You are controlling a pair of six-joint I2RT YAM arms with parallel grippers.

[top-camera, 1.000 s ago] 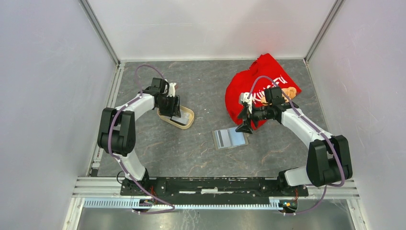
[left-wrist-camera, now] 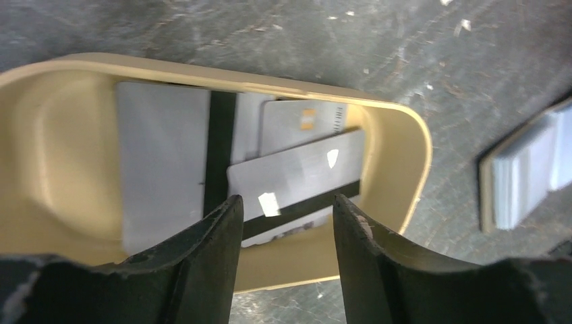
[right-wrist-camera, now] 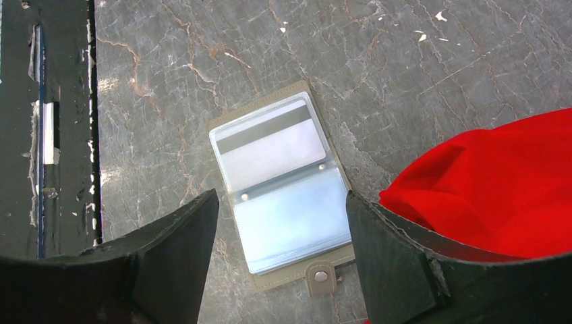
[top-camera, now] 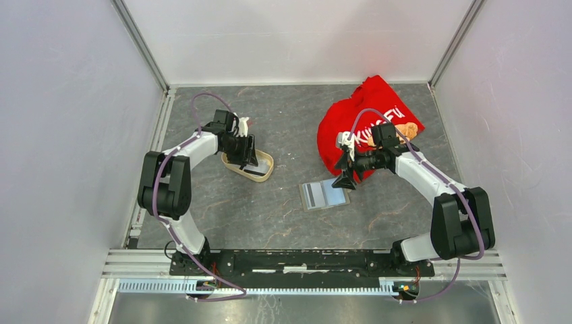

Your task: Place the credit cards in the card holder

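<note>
Several silver cards [left-wrist-camera: 162, 162], some with black stripes and one with a gold chip, lie in a beige oval tray [top-camera: 263, 175]. My left gripper is open over the tray, its fingertips above the lower card, holding nothing visible. The card holder [right-wrist-camera: 290, 223] lies flat and open on the grey table, with clear sleeves, a striped card in one and a snap tab. My right gripper stands open above the holder, nothing between its fingers.
A red cloth bag [top-camera: 357, 101] with white lettering and a tan item on it lies at the back right, beside the right gripper. The table between tray and holder is clear, as is the front middle [top-camera: 276, 223].
</note>
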